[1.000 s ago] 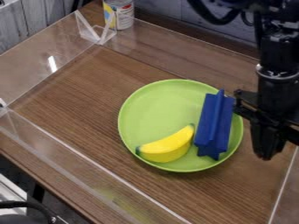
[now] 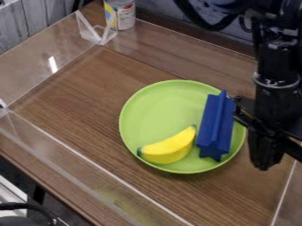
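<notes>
A green plate [image 2: 154,110] sits on the wooden table [image 2: 83,97]. A yellow banana [image 2: 169,146] lies on its lower left, and a long blue block [image 2: 216,124] stands or leans along its right side. My dark gripper [image 2: 262,141] is at the right of the view, just beside the plate and the blue block. Its fingers are dark and partly overlapped, so I cannot tell how far apart they are or whether anything is between them.
A can [image 2: 119,13] and a clear plastic piece stand at the back left. The table is clear left of the plate and in front of it. Cables lie at the bottom left corner.
My gripper has shifted slightly over the last second, staying at the plate's right. The banana, block and plate look unchanged.
</notes>
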